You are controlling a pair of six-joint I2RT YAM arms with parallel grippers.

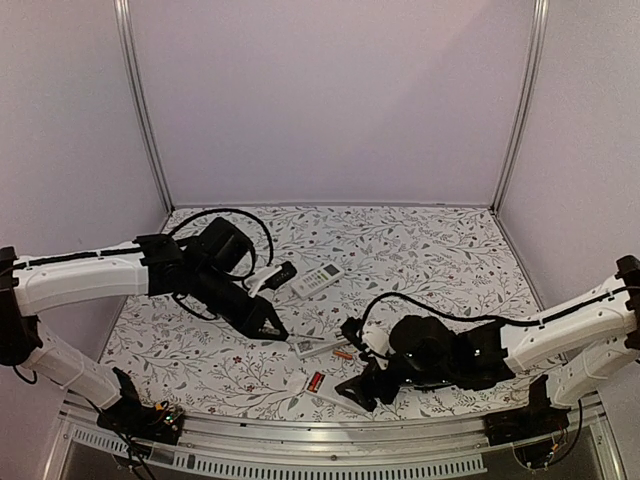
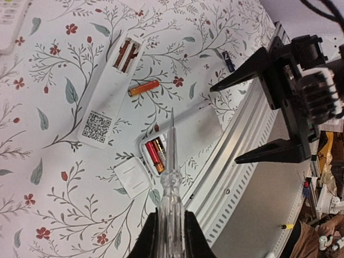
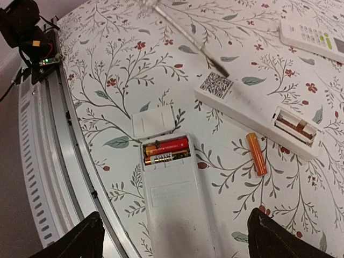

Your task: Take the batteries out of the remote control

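Note:
A white remote (image 3: 174, 196) lies back side up near the front edge. Its compartment holds a red battery (image 3: 166, 145) and a black-and-orange battery (image 3: 167, 157) side by side. Its detached cover (image 3: 153, 122) rests just beyond the compartment end. My left gripper is shut on the clear handle of a thin pointed tool (image 2: 171, 185), whose tip is raised above the table. Over the remote, my right gripper stands open, a finger to either side and nothing held. On the cloth, apart from the remote, lies a loose orange battery (image 3: 257, 154).
A second white remote (image 3: 239, 107) with a QR code and an uncovered compartment lies behind the first. Farther back sits a third remote (image 1: 318, 281), buttons up. A metal rail (image 2: 228, 172) borders the table's front. The back of the table is clear.

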